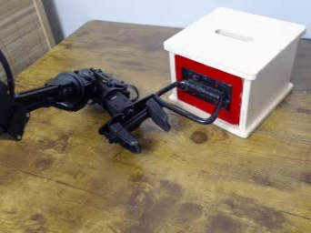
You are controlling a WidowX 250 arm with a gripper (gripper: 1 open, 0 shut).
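A black robot arm reaches in from the left, its gripper [144,126] low over the wooden table with its two fingers spread apart. Right of it stands a white wooden box [265,68] with a slot in the top and a red front panel [227,111]. A black U-shaped handle [192,116] on a black mount sticks out from that panel toward the gripper, its near bend just beside or behind the upper finger. Whether they touch is unclear; nothing shows held between the fingertips.
The wooden table [145,196] is bare in front of the gripper and behind the arm. A slatted panel [18,36] and a pale wall stand at the back left.
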